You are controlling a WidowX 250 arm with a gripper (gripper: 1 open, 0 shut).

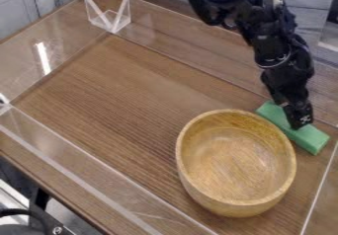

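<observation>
My black gripper point(288, 105) reaches down from the top of the view onto a green rectangular block point(302, 135) at the right, just behind a yellow bowl point(234, 195). Its tips are low at the block's far side and partly cover it. The gripper is open; whether its fingers touch the block is hard to tell.
A clear plastic holder point(109, 14) stands at the upper left. The wooden table point(106, 101) is clear through the middle and left. The bowl takes up the lower right.
</observation>
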